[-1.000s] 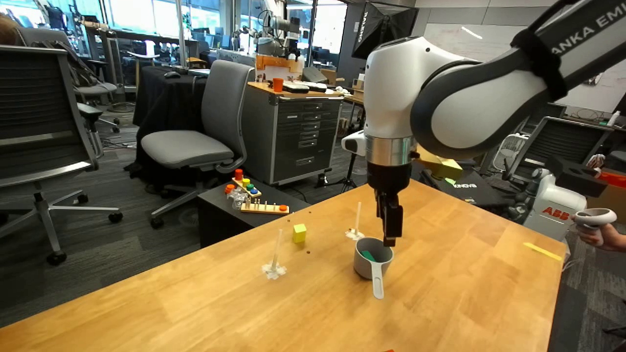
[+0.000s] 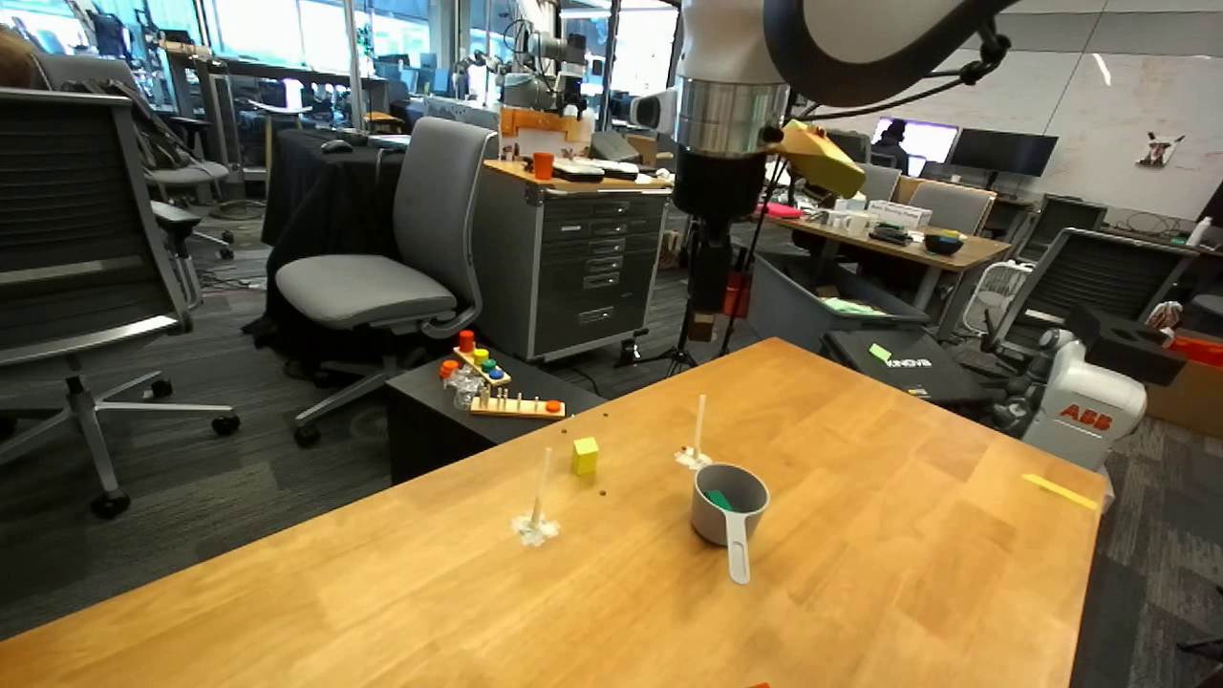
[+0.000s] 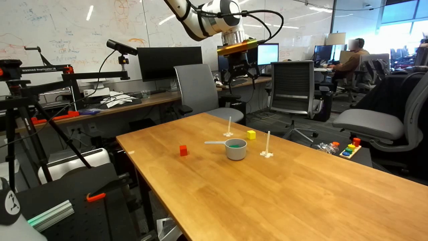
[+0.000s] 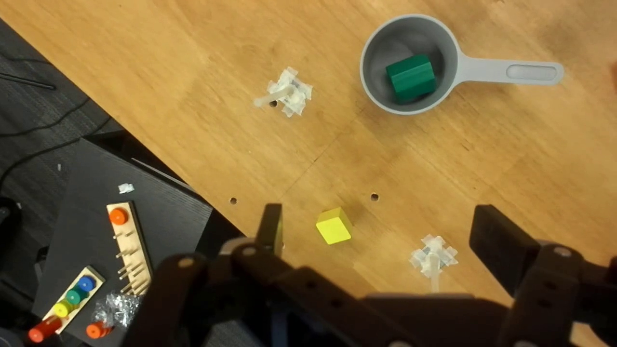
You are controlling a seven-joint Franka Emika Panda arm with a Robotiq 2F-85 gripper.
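Note:
High above the table, my gripper is open, with no object held between its fingers. A grey measuring cup [image 4: 373, 69] with a long handle stands on the table, and a green block [image 4: 411, 78] lies inside it. In the wrist view a yellow cube [image 4: 334, 226] appears on the table far below, framed by the spread fingers. A red cube [image 3: 183, 150] sits apart from the cup, on its handle side, in the second exterior view.
Two thin upright sticks, one stick [image 2: 700, 430] near the cup and another stick [image 2: 542, 493] near the yellow cube, are taped to the table [image 2: 894, 550]. A low black stand [image 2: 418, 419] with peg toys adjoins the table edge. Much of the tabletop is bare.
My arm has risen well away from the cup, which earlier had the gripper just above it. Cup, green block and yellow cube keep their places. A hand with a controller has left the view.

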